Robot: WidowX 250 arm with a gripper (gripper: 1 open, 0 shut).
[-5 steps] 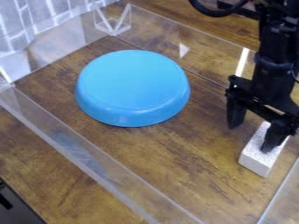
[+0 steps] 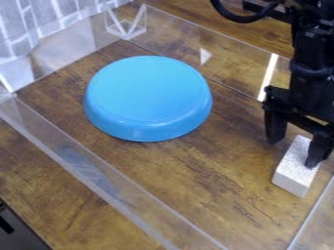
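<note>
A black robot gripper (image 2: 292, 135) comes down from the upper right, its fingers open and pointing downward over the upper end of a white speckled block (image 2: 299, 173). The block lies on the wooden floor at the right of the view. Whether the fingertips touch the block is hard to tell.
A large blue dome-shaped disc (image 2: 147, 96) sits at the upper left of the wooden tray floor (image 2: 131, 186). Clear plastic walls run along the back and lower left. The middle and lower part of the floor is bare.
The gripper has shifted slightly right over the last second. The white block has moved slightly with it or become more exposed; the blue disc is unchanged.
</note>
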